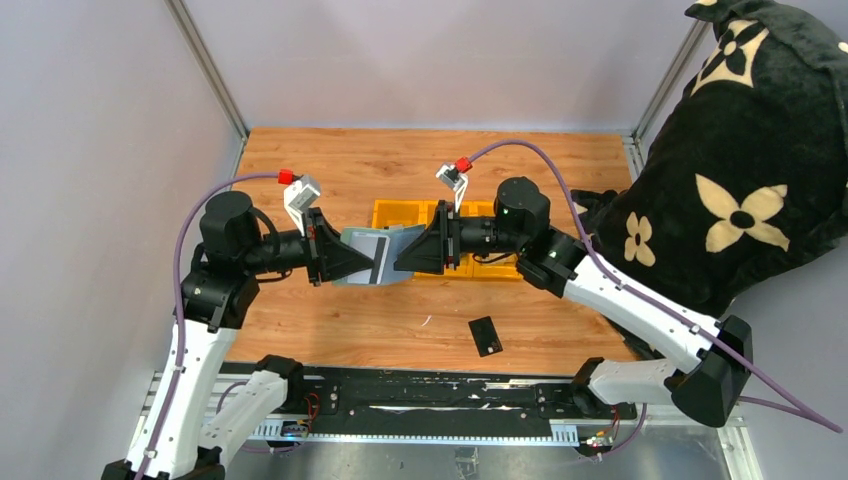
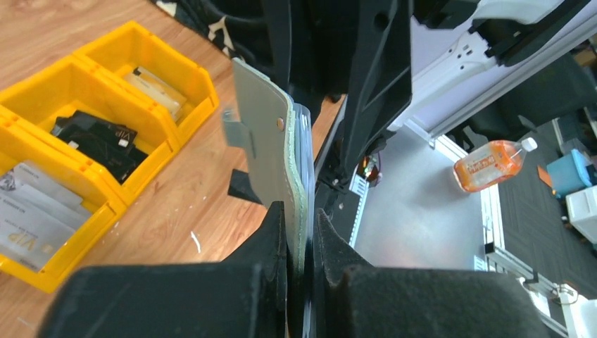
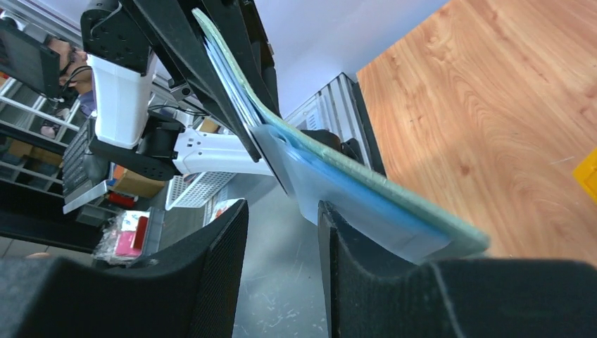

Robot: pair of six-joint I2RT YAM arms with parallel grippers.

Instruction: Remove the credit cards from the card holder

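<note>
My left gripper (image 1: 368,266) is shut on the left part of a pale green card holder (image 1: 349,240), held up above the table. Clear and bluish sleeves (image 1: 398,240) show on the holder's face, along with a pale card edged by a dark stripe (image 1: 379,259). In the left wrist view the holder (image 2: 262,134) stands edge-on between the fingers. My right gripper has its fingers apart at the holder's other end, where the bluish sleeve (image 3: 359,204) passes behind one finger; contact cannot be told. From above, that gripper covers the holder's right end.
A yellow three-part bin (image 1: 400,210) sits behind the grippers; black cards (image 2: 98,144) and pale cards (image 2: 42,218) lie in separate compartments. One black card (image 1: 485,336) lies on the wooden table at front right. A dark patterned cushion (image 1: 740,170) leans at the right.
</note>
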